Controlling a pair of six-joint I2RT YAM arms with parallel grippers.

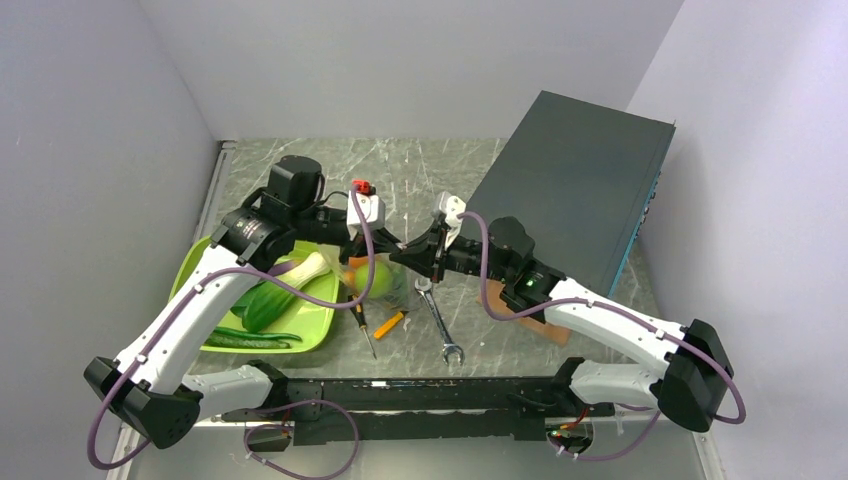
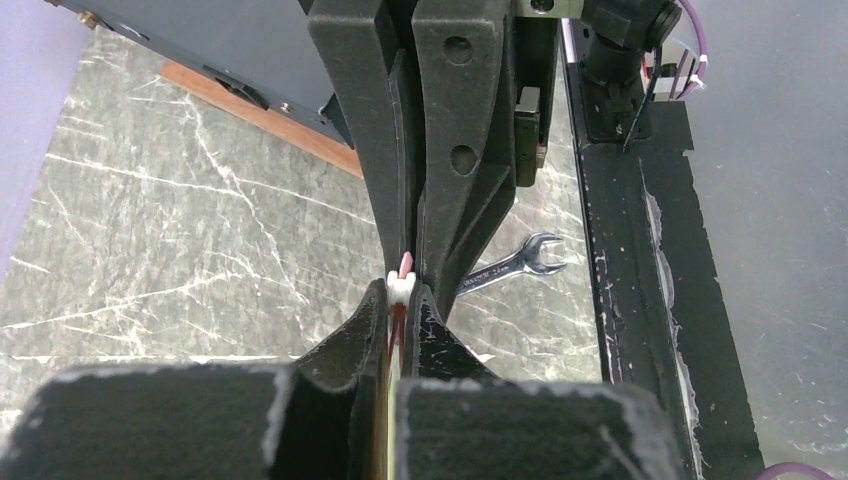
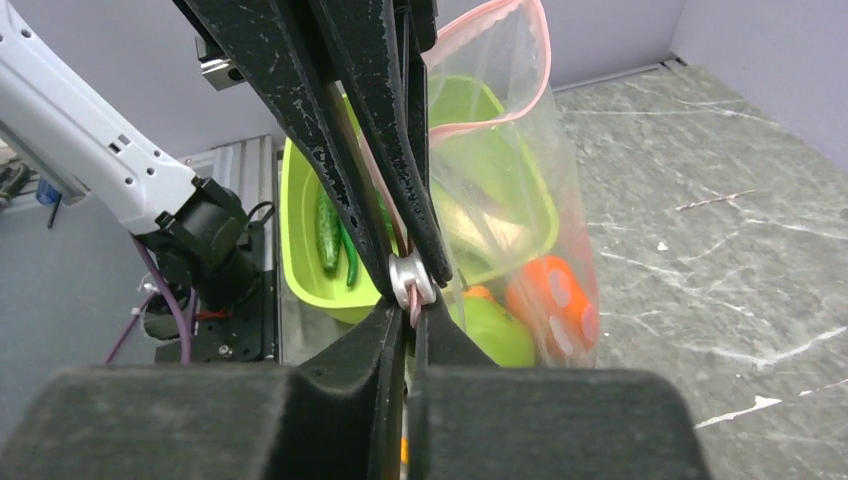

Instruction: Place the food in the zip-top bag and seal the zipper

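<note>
A clear zip top bag (image 3: 505, 170) with pink edges hangs over the food, an orange item (image 3: 550, 300) and a green round item (image 1: 372, 280) showing inside. My left gripper is shut on the bag's zipper (image 3: 408, 280), where a white slider shows. My right gripper (image 1: 405, 250) meets it tip to tip at that slider, fingers close round it; whether they grip it I cannot tell.
A green tray (image 1: 310, 325) with vegetables stands at left. A screwdriver, an orange tool (image 1: 388, 323) and a wrench (image 1: 435, 320) lie below the grippers. A dark box (image 1: 565, 180) fills the right side.
</note>
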